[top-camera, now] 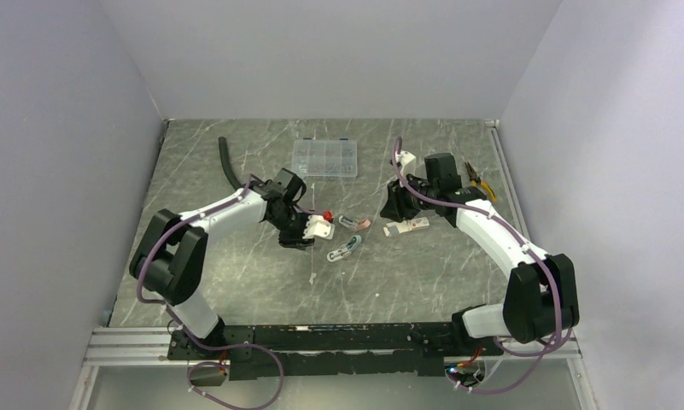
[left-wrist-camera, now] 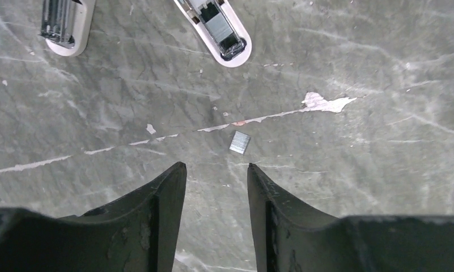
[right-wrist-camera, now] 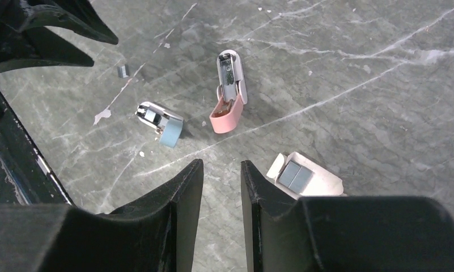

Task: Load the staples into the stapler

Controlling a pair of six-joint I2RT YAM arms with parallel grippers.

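A small grey strip of staples [left-wrist-camera: 240,142] lies on the table just beyond the tips of my left gripper. That gripper's fingers are apart, with nothing between them. From the side, the right wrist view shows the same left gripper beside the strip [right-wrist-camera: 122,71]. Two opened staplers lie close by, a pink one [right-wrist-camera: 229,90] and a light blue one [right-wrist-camera: 170,132]. My right gripper stands open and empty above the table. Close to its right finger lies an opened white staple box [right-wrist-camera: 321,183] with grey staples [right-wrist-camera: 295,177] in it.
A clear compartment box [top-camera: 324,159] stands at the back, with a black tube [top-camera: 228,162] to its left. Pliers with yellow handles [top-camera: 487,190] rest at the right edge. The front of the table is mostly clear.
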